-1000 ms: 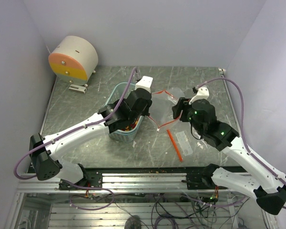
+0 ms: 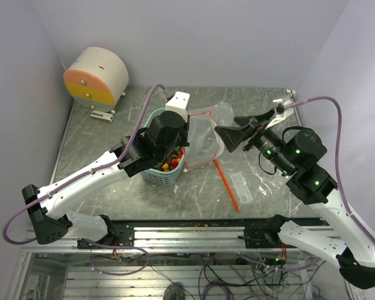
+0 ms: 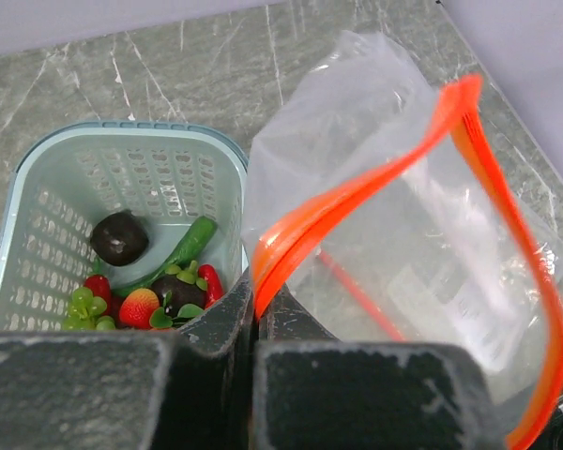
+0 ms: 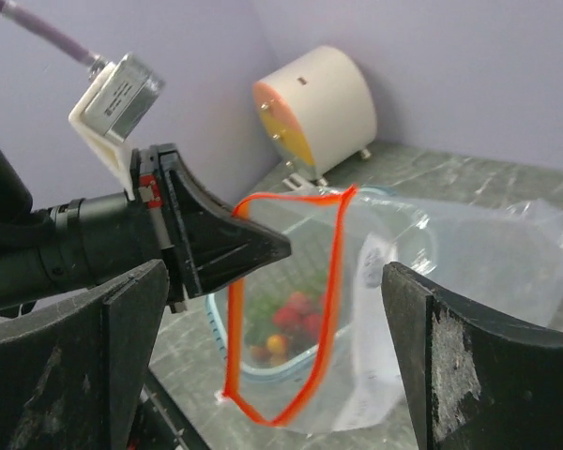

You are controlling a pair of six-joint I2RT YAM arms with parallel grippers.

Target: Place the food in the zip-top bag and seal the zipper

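My left gripper [image 2: 184, 130] is shut on the clear zip top bag [image 2: 205, 131], holding it at the orange zipper edge [image 3: 347, 197], so the mouth hangs open. My right gripper [image 2: 240, 130] stands open just right of the bag; in the right wrist view nothing is between its fingers. The plastic basket [image 3: 122, 135] sits left of the bag, holding food: a dark round fruit [image 3: 119, 237], a green cucumber-like vegetable [image 3: 192, 241], a strawberry [image 3: 139, 309], grapes [image 3: 86, 309] and a red pepper [image 3: 211, 283].
An orange strip [image 2: 226, 184] and a clear flat piece [image 2: 242, 187] lie on the grey table [image 2: 94, 175]. A cream drum with orange and yellow end [image 2: 97, 75] stands at the back left. Walls close in on both sides.
The right gripper has opened wide and moved up and right, away from the bag's edge. The left gripper has shifted left with the bag, whose mouth has changed shape.
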